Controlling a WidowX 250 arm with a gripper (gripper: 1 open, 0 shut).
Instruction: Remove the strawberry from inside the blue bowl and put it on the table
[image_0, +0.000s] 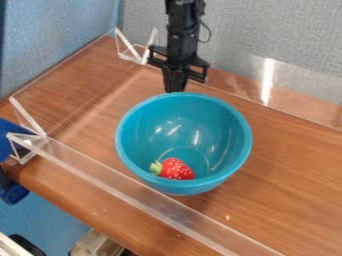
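A red strawberry with a green top lies inside the blue bowl, on its floor near the front wall. The bowl rests upright on the wooden table. My black gripper points down just behind the bowl's far rim, apart from the strawberry. Its fingertips are dark and small here, so the gap between them cannot be made out.
Bare wooden table lies to the bowl's right, with more free surface to its left. Clear low walls with white brackets edge the table. A grey wall stands behind. Dark blue objects sit beyond the left edge.
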